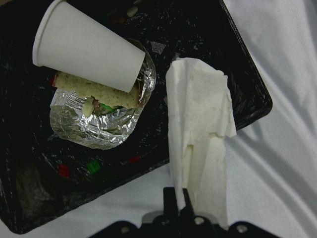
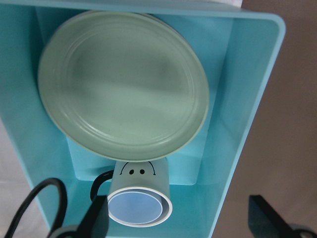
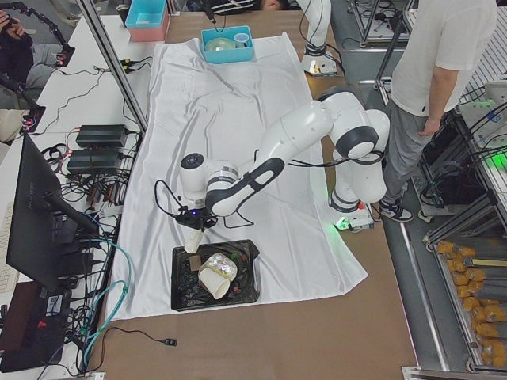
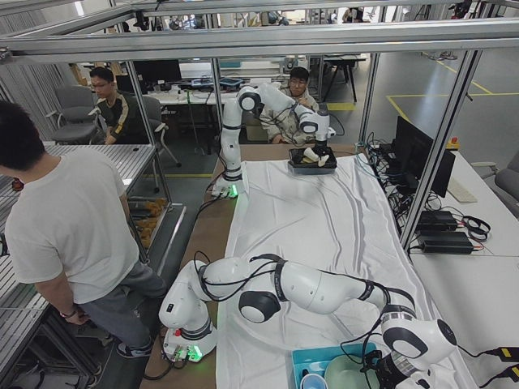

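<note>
My left gripper is shut on a crumpled white napkin [image 1: 200, 104], which hangs over the rim of a black tray [image 1: 257, 94]. In the tray lie a white paper cup [image 1: 89, 47] on its side, crumpled foil [image 1: 91, 134] with a food scrap [image 1: 99, 94], and small coloured bits. My right gripper stands open over a blue bin [image 2: 242, 99] holding a pale green plate [image 2: 124, 82] and a white mug [image 2: 141, 183] with a face on it and a light blue cup inside.
The white cloth [image 3: 222, 111] between tray and bin is mostly clear. Monitors, boxes and cables crowd one long side; a person [image 4: 77, 227] stands on the other, beside the arms.
</note>
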